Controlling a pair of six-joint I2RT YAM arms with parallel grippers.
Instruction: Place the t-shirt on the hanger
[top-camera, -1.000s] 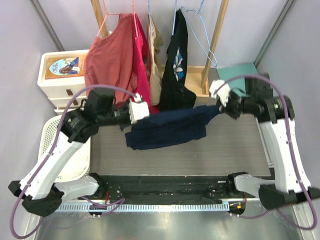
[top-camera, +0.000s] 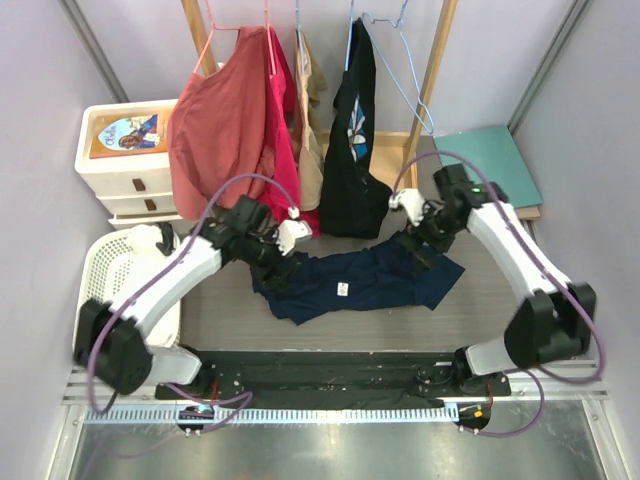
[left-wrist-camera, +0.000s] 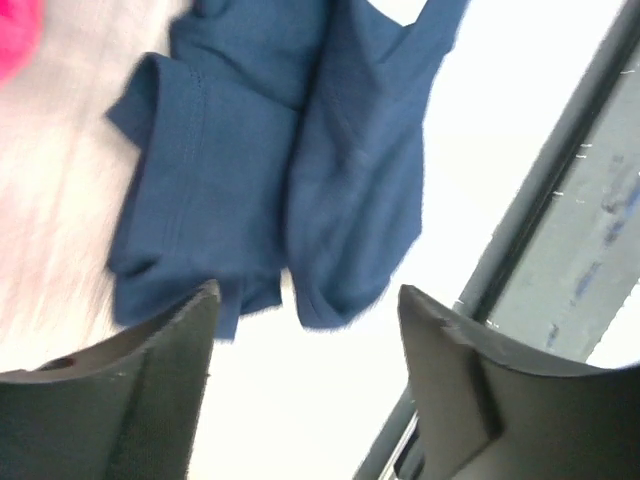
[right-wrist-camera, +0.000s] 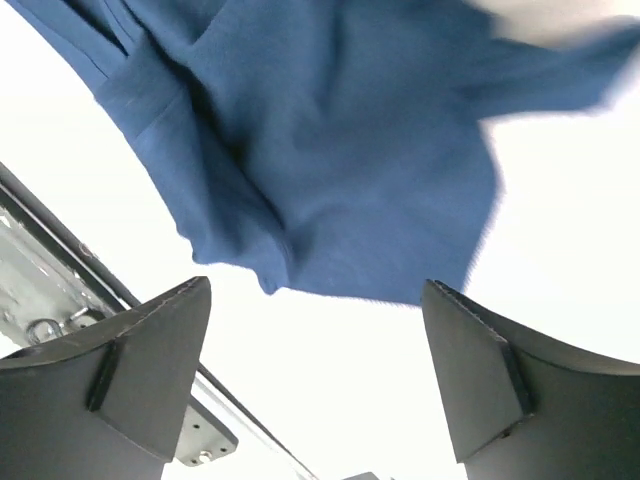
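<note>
The navy t-shirt (top-camera: 355, 285) lies crumpled and spread sideways on the grey floor of the work area, a small white label at its middle. My left gripper (top-camera: 278, 275) is over its left end; in the left wrist view the fingers are apart above the folded cloth (left-wrist-camera: 210, 180) with nothing between them. My right gripper (top-camera: 420, 250) is over the shirt's right end, and in the right wrist view it stands open above the fabric (right-wrist-camera: 330, 170). An empty light blue hanger (top-camera: 415, 80) hangs at the right of the rail.
Red, pink, beige and black garments (top-camera: 225, 120) hang along the back. A white drawer unit (top-camera: 130, 180) and white basket (top-camera: 100, 290) stand left. A teal board (top-camera: 490, 160) lies back right. The dark front edge (top-camera: 320, 370) runs below the shirt.
The shirt, earlier stretched up between both grippers, now lies flatter and wider on the floor. Both grippers moved down over its ends.
</note>
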